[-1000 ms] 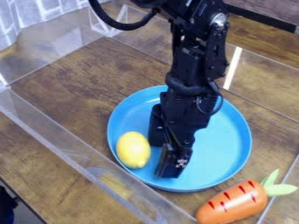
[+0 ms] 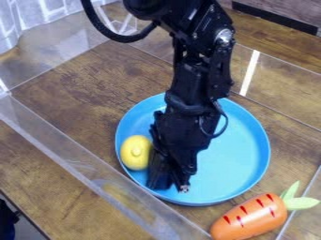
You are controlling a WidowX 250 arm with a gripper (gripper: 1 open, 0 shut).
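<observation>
My black gripper (image 2: 166,169) reaches down from the top into a blue plate (image 2: 234,169). Its fingertips are low over the plate, right beside a yellow oval object (image 2: 133,151) at the plate's left side, which they partly hide. The dark fingers overlap, so whether anything is between them is hard to see; it looks shut.
An orange toy carrot (image 2: 247,217) with green leaves lies at the lower right, outside the plate. A clear plastic wall (image 2: 94,169) runs diagonally along the lower left. The wooden floor (image 2: 69,89) at the upper left is clear.
My gripper has shifted slightly left and toward the yellow object, which now sits a little higher in the view and is more hidden by the fingers.
</observation>
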